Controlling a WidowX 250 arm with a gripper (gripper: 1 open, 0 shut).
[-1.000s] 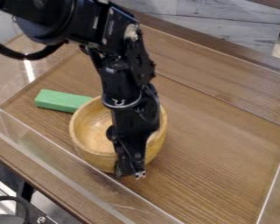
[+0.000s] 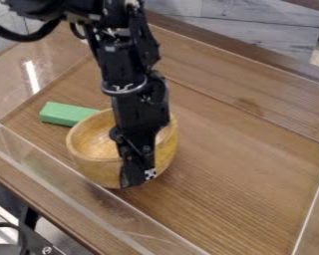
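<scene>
A yellow bowl (image 2: 93, 151) sits on the wooden table near its left front, partly hidden behind the black gripper (image 2: 133, 159). The gripper reaches down from the top over the bowl's right part, its lower end at the bowl's front right. It appears shut, but what is between its fingers is hidden by the dark mechanism.
A green block (image 2: 67, 114) lies behind and left of the bowl. The wooden table (image 2: 242, 179) is otherwise clear to the right and behind. Cables lie at the lower left edge.
The gripper has risen slightly and shifted a little, and the bowl has moved slightly left with it.
</scene>
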